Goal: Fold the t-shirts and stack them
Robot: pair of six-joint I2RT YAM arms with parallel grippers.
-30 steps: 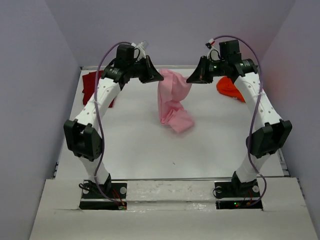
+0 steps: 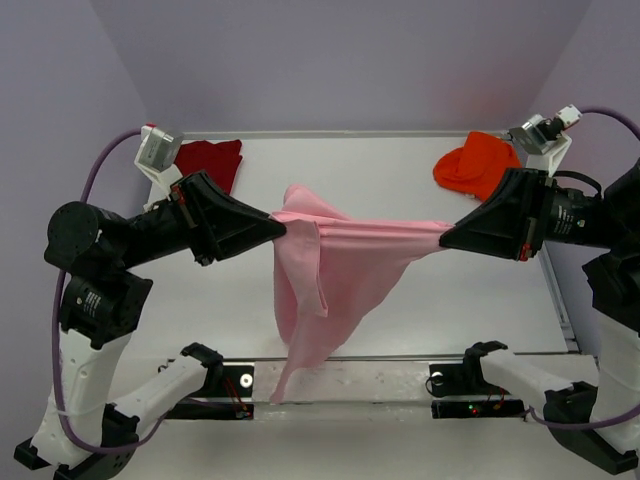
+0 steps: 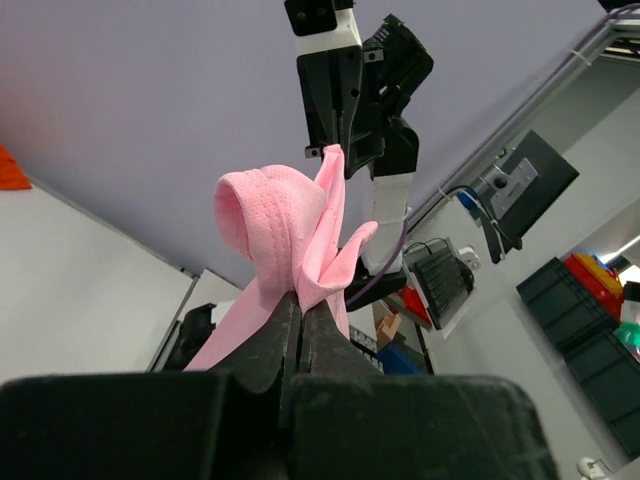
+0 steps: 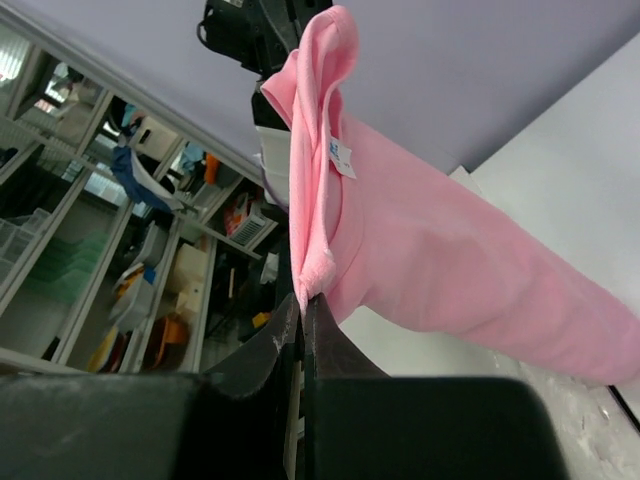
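Observation:
A pink t-shirt (image 2: 330, 280) is held up, stretched between my two grippers above the white table (image 2: 400, 170), its loose lower part hanging toward the front edge. My left gripper (image 2: 277, 228) is shut on one upper corner; in the left wrist view the bunched cloth (image 3: 270, 230) rises from its fingertips. My right gripper (image 2: 447, 241) is shut on the other corner, with folded cloth and a small white label (image 4: 340, 157) above its fingers in the right wrist view.
A dark red cloth (image 2: 212, 158) lies at the back left of the table, and an orange cloth (image 2: 478, 160) at the back right. Walls stand at the sides and back.
Both grippers have moved toward the front, higher and farther apart, pulling the pink shirt taut along its top. Its lower part has swung forward from the table's middle.

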